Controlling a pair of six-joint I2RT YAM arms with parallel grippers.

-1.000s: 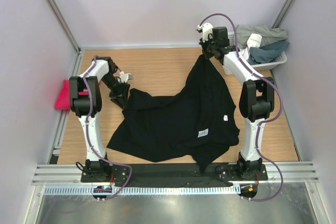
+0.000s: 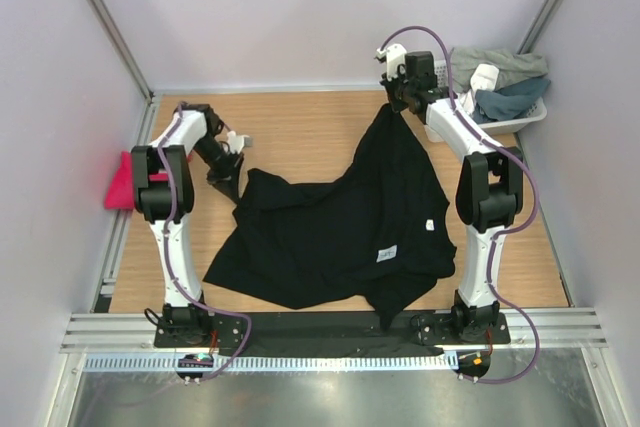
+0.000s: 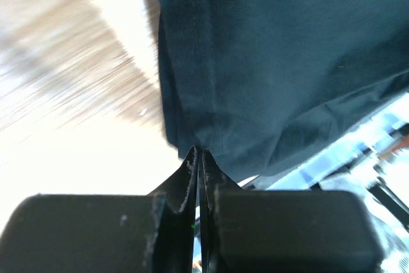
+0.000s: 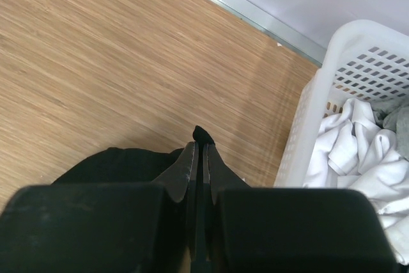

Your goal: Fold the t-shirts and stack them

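Note:
A large dark T-shirt (image 2: 330, 247) is spread over most of the table, with small white patches on its right part. My left gripper is shut at the shirt's left edge; whether cloth is between its fingertips is unclear. My right gripper is shut on a top corner of the dark shirt (image 4: 121, 164), pulled up toward the back right, beside the basket.
A white basket (image 4: 307, 129) with grey, white and blue clothes stands at the back right. A red item (image 2: 120, 182) lies at the left edge under the left arm. Bare wood (image 2: 290, 127) shows along the back.
My left gripper has shifted very slightly at the shirt's left edge; the right gripper and the shirt look unchanged.

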